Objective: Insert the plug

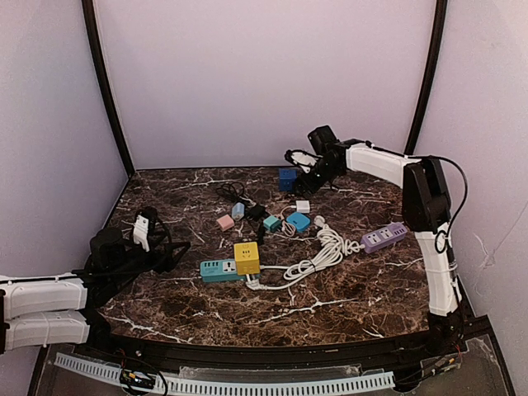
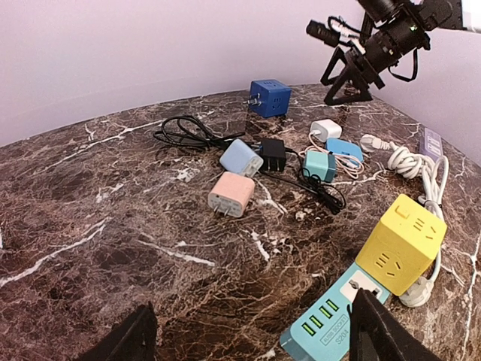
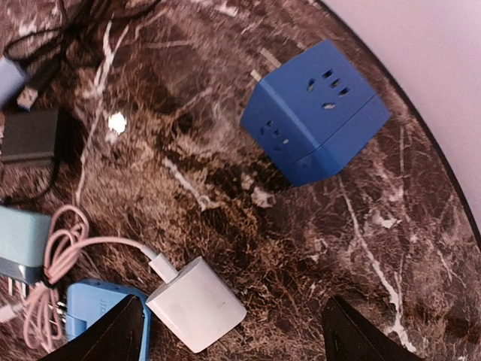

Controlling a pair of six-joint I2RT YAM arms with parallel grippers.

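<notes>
A yellow cube adapter [image 1: 247,257] sits on the right end of the teal power strip [image 1: 216,271]; its underside is hidden. A white plug [image 2: 417,292] is beside it. At the back of the table lies a blue cube adapter [image 1: 286,180], its prongs pointing left in the left wrist view. Near this blue cube hovers my right gripper, fingers apart with nothing between them; the white charger [image 3: 197,304] shows beyond its left finger. My left gripper stands open and empty left of the teal strip.
Pink [image 2: 231,194] and pale blue [image 2: 241,158] chargers, a black adapter [image 2: 272,154] and a teal charger [image 2: 319,165] lie mid-table among cables. A coiled white cord [image 1: 326,249] leads to the purple strip [image 1: 384,237]. The front right is clear.
</notes>
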